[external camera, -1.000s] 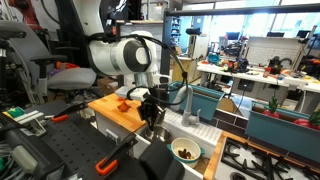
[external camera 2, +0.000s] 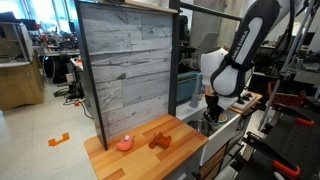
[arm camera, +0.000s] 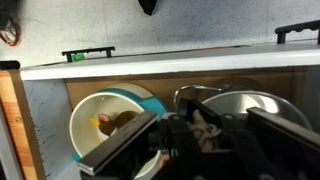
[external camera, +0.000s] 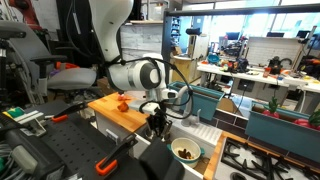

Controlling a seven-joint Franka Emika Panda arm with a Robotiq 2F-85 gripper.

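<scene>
My gripper is shut at the metal pot (arm camera: 262, 101) in the open drawer, with a small pale thing (arm camera: 199, 121) showing between its dark fingers. What that thing is cannot be made out. The pot's curved handle (arm camera: 183, 94) lies just above the fingers. In exterior view 1, the gripper (external camera: 157, 128) reaches down into the drawer, and its fingertips are hard to see. Left of the pot in the wrist view is a white bowl with a teal rim (arm camera: 92, 104), holding brown and yellow pieces.
The drawer's front wall (arm camera: 180, 67) runs close to the gripper. A stove (external camera: 255, 160) stands to the right in exterior view 1. On the wooden counter (external camera 2: 118, 160) lie an orange object (external camera 2: 159, 141) and a pink one (external camera 2: 125, 143).
My gripper has moved down and slightly right into the drawer, at the metal pot. The pot showed more clearly a second ago and is now largely covered by the gripper.
</scene>
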